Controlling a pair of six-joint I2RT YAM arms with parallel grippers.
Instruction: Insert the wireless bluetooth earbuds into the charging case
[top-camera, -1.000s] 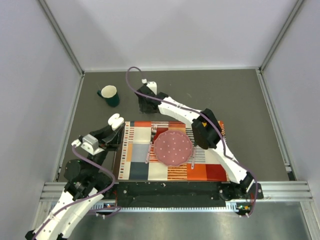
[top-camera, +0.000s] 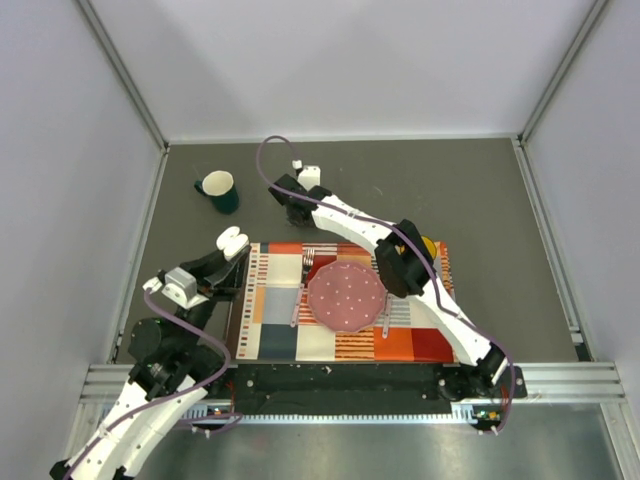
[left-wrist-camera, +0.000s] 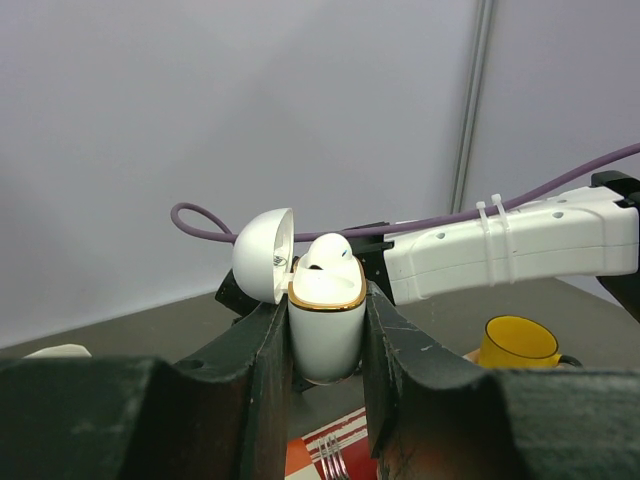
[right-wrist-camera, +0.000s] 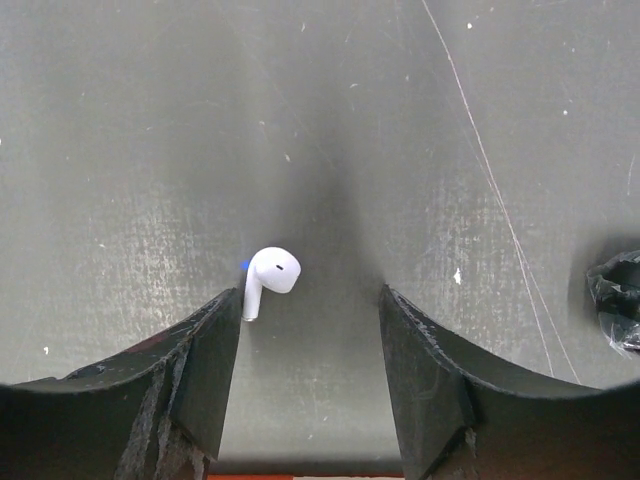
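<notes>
The white charging case (left-wrist-camera: 326, 345) is upright with its lid (left-wrist-camera: 263, 256) flipped open, and my left gripper is shut on it. Inside the case a rounded white shape (left-wrist-camera: 328, 255) rises above the gold rim, apparently an earbud. From above, the case (top-camera: 232, 242) shows at the left, by the placemat's corner. A loose white earbud (right-wrist-camera: 275, 269) lies on the grey table, stem toward the bottom of the right wrist view. My right gripper is open over it, the earbud much closer to the left finger (right-wrist-camera: 222, 325) than to the right one.
A dark green mug (top-camera: 220, 190) stands at the back left. The striped placemat (top-camera: 275, 345) holds a pink plate (top-camera: 345, 297) and cutlery. A yellow mug (left-wrist-camera: 518, 342) is partly hidden beneath the right arm in the top view. Bare table lies at the right.
My right gripper has shifted slightly down, to the right and toward the back, and the forearm slightly to the left in the top view, baring more of the yellow mug. The left arm and the case have stayed still.
</notes>
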